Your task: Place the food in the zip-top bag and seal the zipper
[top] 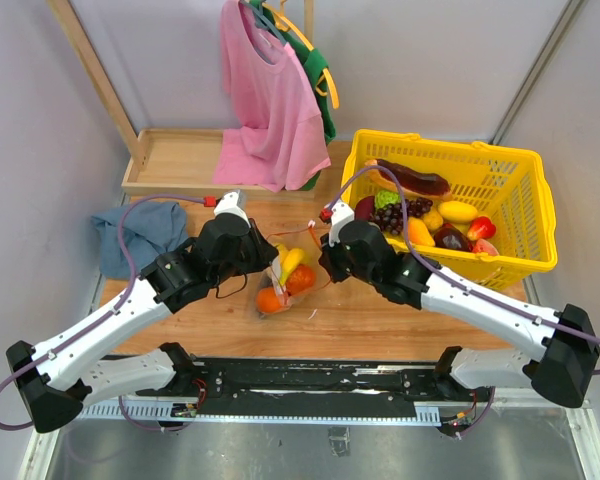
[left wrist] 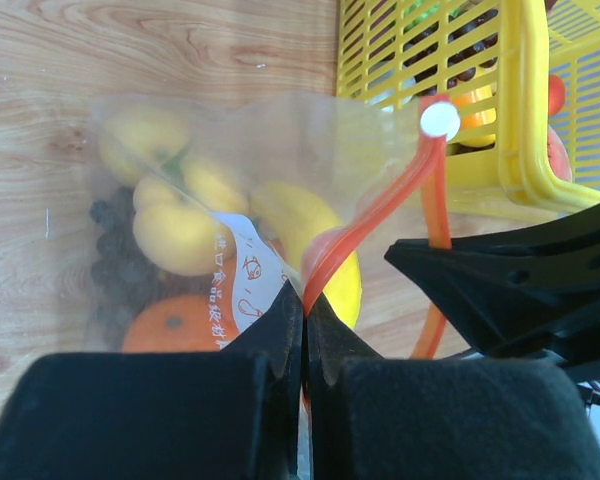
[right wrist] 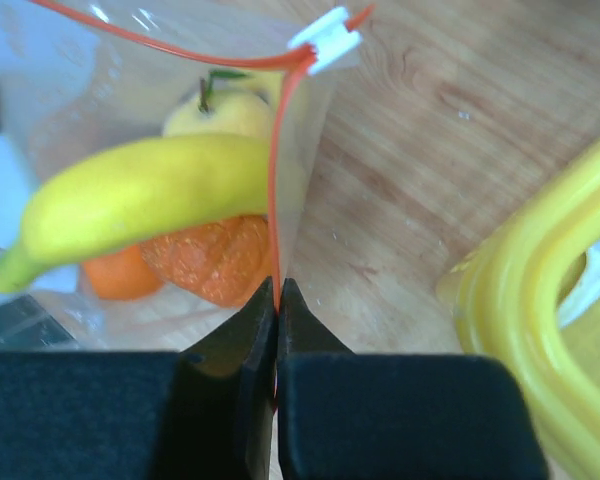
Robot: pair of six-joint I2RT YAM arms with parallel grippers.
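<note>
A clear zip bag point(top: 290, 280) with red-orange zipper holds a banana point(right wrist: 145, 200), oranges point(right wrist: 210, 260), grapes and yellow fruit, upright between my grippers. My left gripper is shut on the bag's edge at the red zipper strip point(left wrist: 355, 235). My right gripper is shut on the red-edged rim on the bag's other side. A white slider point(right wrist: 325, 40) sits on the zipper above the right fingertips. The bag's mouth looks open.
The yellow basket point(top: 520, 250) of food stands right behind my right arm. A blue cloth point(top: 130, 240) lies left, a wooden rack point(top: 180, 160) with hung clothes at the back. Bare table lies in front of the bag.
</note>
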